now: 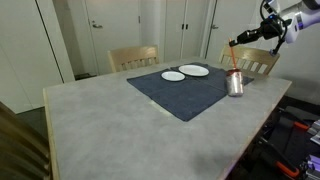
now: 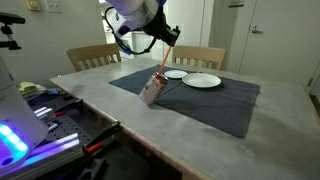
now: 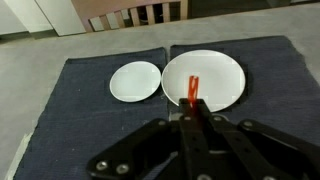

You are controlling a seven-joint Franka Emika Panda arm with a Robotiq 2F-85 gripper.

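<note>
A thin orange-red stick (image 2: 167,57) is held by my gripper (image 2: 172,37), which is shut on it above the table. Its lower end goes down to the mouth of a shiny metallic can (image 2: 153,89) with reddish markings. Seen in exterior view 2, the can leans, with its top toward the right; whether its base fully touches the table I cannot tell. Exterior view 1 has the can (image 1: 235,84) near the right end of the table, below the gripper (image 1: 232,43). In the wrist view, the stick's upper end (image 3: 193,90) shows between the dark fingers, and the can is hidden.
A dark cloth (image 1: 182,98) covers part of the table, bearing a small white plate (image 3: 135,82) and a larger one (image 3: 221,78). Chairs (image 1: 136,58) stand along the far side. The table's left part (image 1: 95,120) is clear.
</note>
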